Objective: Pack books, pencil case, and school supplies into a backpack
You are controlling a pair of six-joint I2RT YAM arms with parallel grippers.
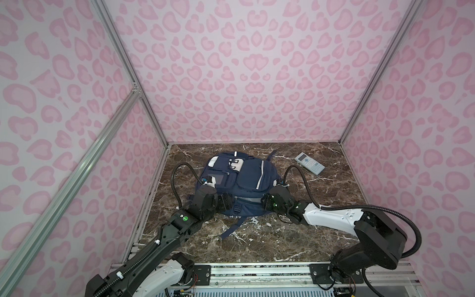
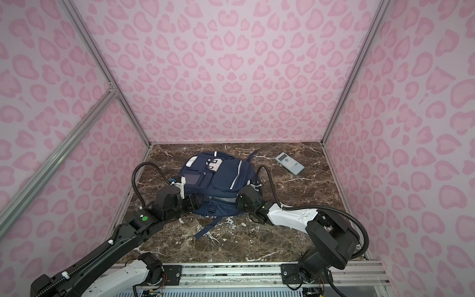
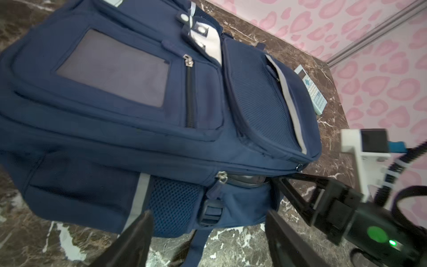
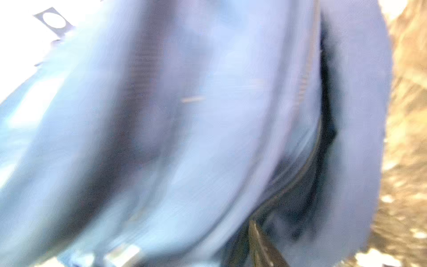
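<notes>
A navy backpack lies flat on the marble table, its zipped opening along the near side, a strap trailing toward the front. My left gripper hangs above the near-left side of the bag, its two blurred fingers apart with nothing visible between them. My right gripper is at the bag's near-right opening, a finger inside the zipper gap in the blurred right wrist view; how far it is open is unclear. A grey calculator lies at the back right, beside the backpack.
The marble table is otherwise bare at the right and along the front. Pink-patterned walls and metal rails enclose the back and sides. No books or pencil case are visible outside the bag.
</notes>
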